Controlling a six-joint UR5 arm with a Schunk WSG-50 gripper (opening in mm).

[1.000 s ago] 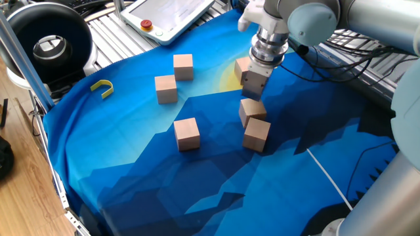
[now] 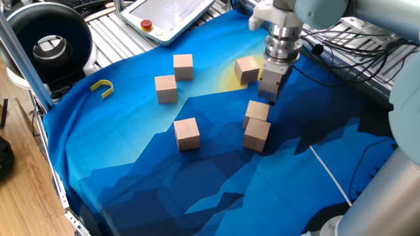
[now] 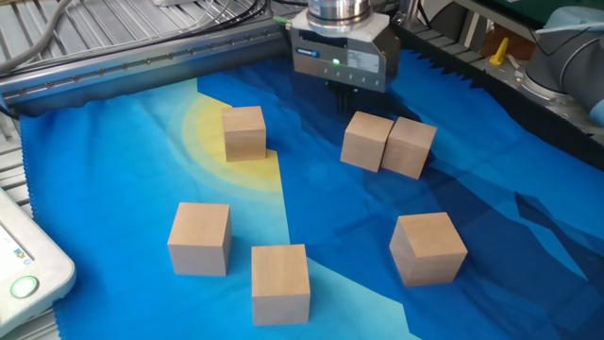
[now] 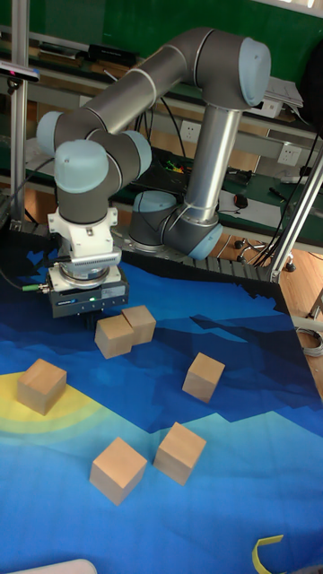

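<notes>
Two wooden cubes stand side by side at the robot's end of the blue cloth: one cube (image 3: pixel 367 141) and a second cube (image 3: pixel 410 147), touching or almost touching. My gripper (image 3: pixel 345 98) points down behind this pair in exterior view 2, its dark fingers low and close to the cloth. No cube shows between them, but the spread of the fingers is too small and dark to judge. From exterior view 1 the gripper (image 2: pixel 271 100) hangs just beyond the pair, its fingertips hidden. Another cube (image 3: pixel 244 133) sits on the yellow sun print, apart from the gripper.
Closer to exterior view 2 stand three more single cubes: one cube (image 3: pixel 200 239), another (image 3: pixel 280 284) and a third (image 3: pixel 428 249). A yellow hook-shaped piece (image 2: pixel 102 88) lies near the cloth's edge. The teach pendant (image 2: pixel 165 18) rests on the slatted frame. Mid-cloth is clear.
My gripper has moved right in exterior view 1, away from the sun-print cube. The pair's farther cube has shifted slightly right and turned a little. The other cubes have stayed put.
</notes>
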